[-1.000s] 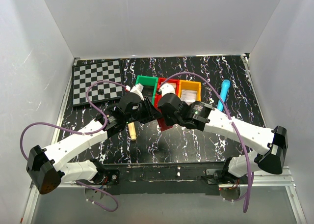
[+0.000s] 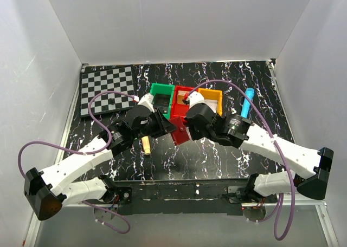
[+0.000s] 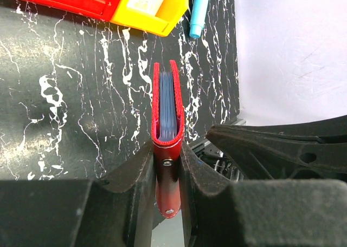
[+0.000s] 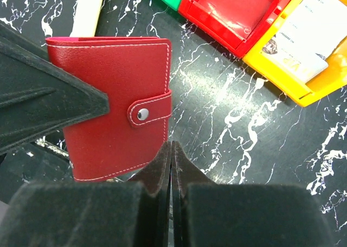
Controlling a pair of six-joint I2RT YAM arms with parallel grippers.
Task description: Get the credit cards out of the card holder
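My left gripper is shut on the red card holder [image 4: 116,117], keeping it up above the table. A strap with a silver snap [image 4: 142,114] closes across its edge, and the left gripper's dark finger [image 4: 81,103] lies over its face in the right wrist view. Seen edge-on from the left wrist, a bluish stack of sleeves [image 3: 168,109] shows between the red covers. Shut with nothing between its fingertips, my right gripper points close beside the holder's lower corner. No card stands out of the holder.
Behind the arms are a green bin [image 2: 161,89], a red bin [image 2: 179,109] and a yellow bin [image 2: 219,95] with white cards inside. A chessboard [image 2: 108,89], a cream stick [image 2: 146,145] and a blue tube [image 2: 246,102] lie around. The front table is clear.
My right gripper has drawn back to the right from the card holder, uncovering more of it. The left gripper has shifted slightly left, still gripping the holder.
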